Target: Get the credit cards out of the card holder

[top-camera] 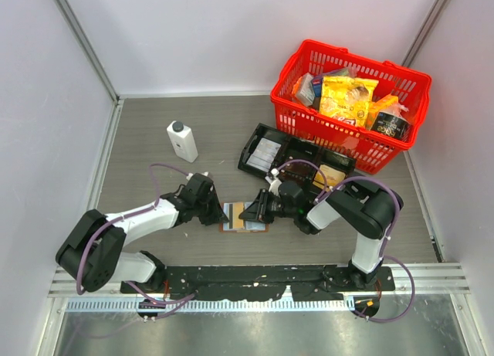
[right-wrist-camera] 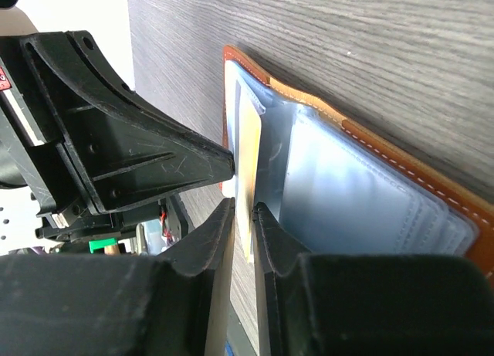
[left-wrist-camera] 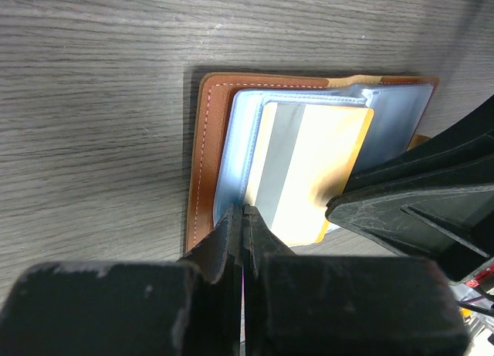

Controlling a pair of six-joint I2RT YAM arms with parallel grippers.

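Note:
The brown leather card holder point(top-camera: 257, 229) lies flat on the table between the two grippers. In the left wrist view a cream card with a grey stripe point(left-wrist-camera: 309, 171) sits on its pale blue sleeves point(left-wrist-camera: 390, 116). My left gripper is shut at the card's edge, nothing visible between its fingers. My right gripper has its fingertips either side of the card's upright-looking yellow edge point(right-wrist-camera: 248, 155); whether it grips it I cannot tell.
A black compartment box point(top-camera: 258, 167) lies behind the right arm, with a red basket of snack packs point(top-camera: 405, 89) at the back right. A white bottle point(top-camera: 183, 144) stands at the back left. The table's left side is largely clear.

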